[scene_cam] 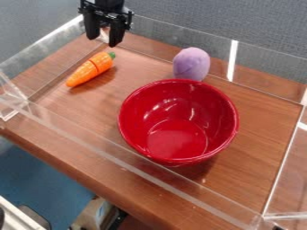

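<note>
A black gripper [103, 36] hangs at the top left, above and behind an orange toy carrot [90, 70]; its two fingers are apart with nothing visible between them. The carrot lies diagonally on the wooden table, its green top toward the back. A large red bowl [179, 126] stands right of centre, and behind it a purple egg-shaped object [191, 65] rests on the table.
Clear plastic walls border the wooden table [84, 121] on the sides, back and front. Bare wood is free left of the bowl and to its right. A blue floor shows at the lower left.
</note>
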